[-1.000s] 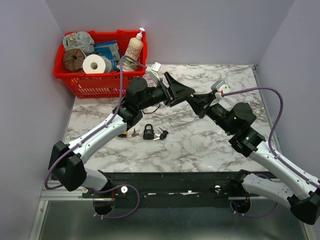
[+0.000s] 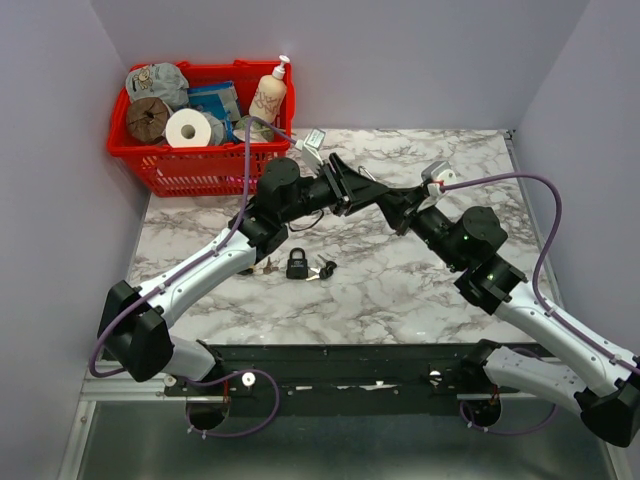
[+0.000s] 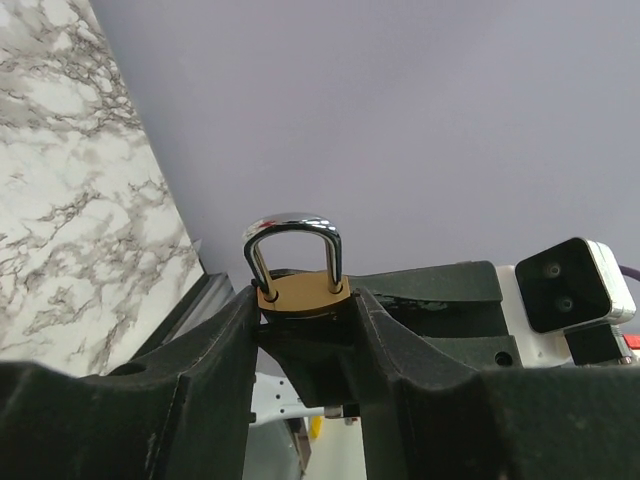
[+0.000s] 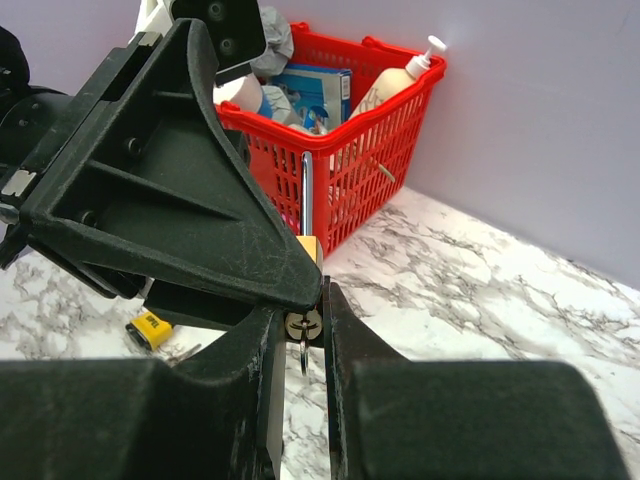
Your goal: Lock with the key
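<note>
A brass padlock (image 3: 302, 292) with a steel shackle (image 3: 292, 225) sits between the fingers of my left gripper, its shackle pointing up. The left fingers stand part open, close along both sides of the lock body; whether they touch it is hard to see. Both shackle legs meet the body. In the right wrist view, a left finger (image 4: 215, 215) covers most of the padlock. My right gripper is shut on the key (image 4: 304, 360) right below the lock. The key's far end is hidden. Both grippers (image 2: 362, 188) (image 2: 395, 207) meet above the marble table.
A black padlock (image 2: 297, 265) and small keys (image 2: 325, 268) lie on the table below the arms. The filled red basket (image 2: 200, 165) stands at the back left. To the right, the marble surface (image 2: 480, 160) is clear.
My left gripper has shifted slightly down and to the right, and the shackle now shows beside its fingers. The right gripper has barely moved.
</note>
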